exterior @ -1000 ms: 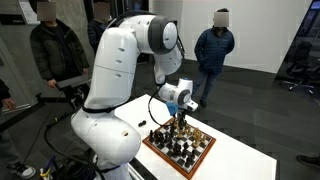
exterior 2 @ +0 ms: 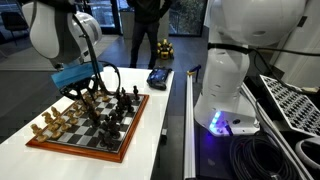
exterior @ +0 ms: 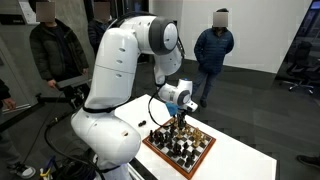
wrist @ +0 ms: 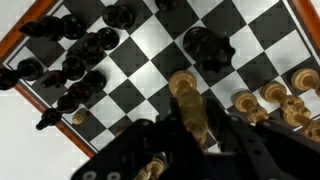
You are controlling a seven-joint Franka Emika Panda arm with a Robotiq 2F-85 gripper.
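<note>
In the wrist view a tan chess piece [wrist: 190, 105] sits between the fingertips of my gripper, which is shut on it. Its round head lies over the middle of the chessboard [wrist: 143, 40]. Whether its base touches the board cannot be told. A black piece [wrist: 208, 48] stands just beyond it. From the side, my gripper [exterior 2: 92, 100] points down among the pieces on the board [exterior 2: 118, 152], partly hidden by them. In the other exterior view my gripper [exterior: 178, 118] is low over the board [exterior: 153, 147], and the held piece is too small to make out.
Black pieces [wrist: 75, 70] crowd the left of the wrist view; tan pieces [wrist: 293, 105] stand close on the right. The white table [exterior: 237, 160] is clear to the board's right. People [exterior: 214, 55] stand at the back.
</note>
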